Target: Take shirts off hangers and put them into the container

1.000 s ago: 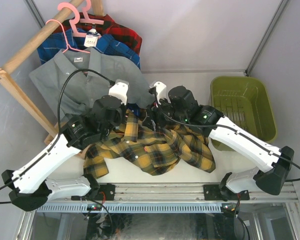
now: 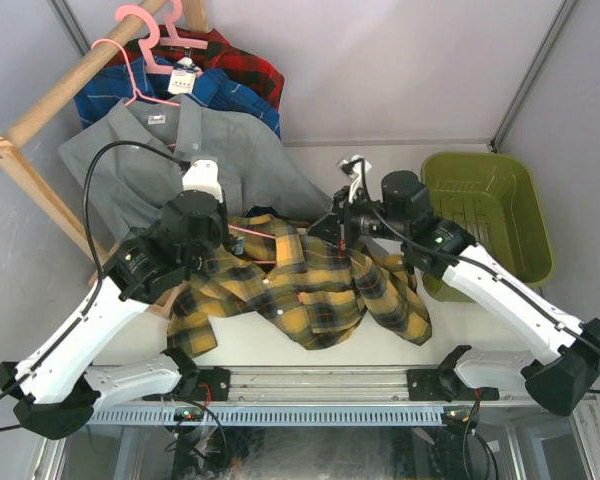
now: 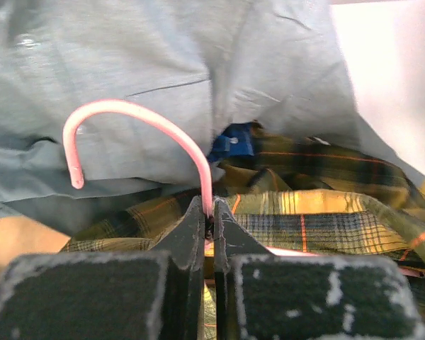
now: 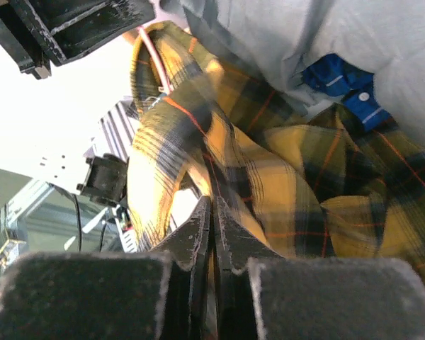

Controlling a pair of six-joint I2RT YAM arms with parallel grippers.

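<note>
The yellow and black plaid shirt [image 2: 310, 290] lies crumpled on the table, below the rack. Its pink hanger [image 3: 171, 131] rises out of the cloth, and my left gripper is shut on it just below the hook. Part of the hanger's bar [image 2: 252, 232] shows bare in the top view. My right gripper is shut at a raised fold of the shirt [image 4: 163, 152], the cloth running up to its fingertips. How much fabric is pinched there is hidden.
A grey shirt [image 2: 235, 155] hangs right behind the grippers, with blue and red plaid shirts [image 2: 265, 78] behind it on the wooden rack [image 2: 70, 82]. A green bin [image 2: 435, 200] stands at the right. White table shows bare in front of the plaid shirt.
My left gripper has moved left with the hanger, and my right gripper has moved right with the cloth. The gap between them is wider, and more of the hanger's bar shows.
</note>
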